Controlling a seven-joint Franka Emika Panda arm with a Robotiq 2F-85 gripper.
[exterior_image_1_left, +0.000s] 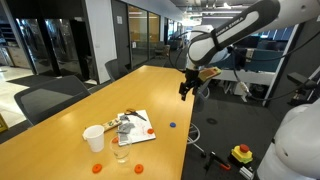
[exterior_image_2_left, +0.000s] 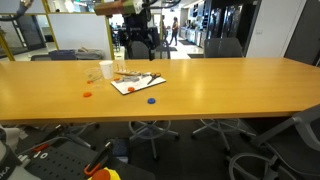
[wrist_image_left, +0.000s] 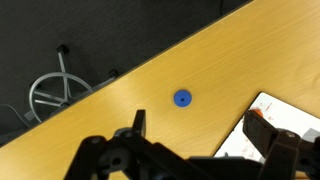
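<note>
Above the table, my gripper hangs open and empty, well clear of the surface. A small blue disc appears between the spread fingers in the wrist view, but it lies on the tabletop below them. In exterior view 1 that blue disc sits near the table's right edge. Beside it is a white sheet bearing several small items, with a red disc at its near side. Two more red discs lie nearer the camera.
A white cup and a clear glass stand to the left of the sheet. The wooden table is bare over its far stretch. Chairs line its sides, and a red emergency button is near the arm's base.
</note>
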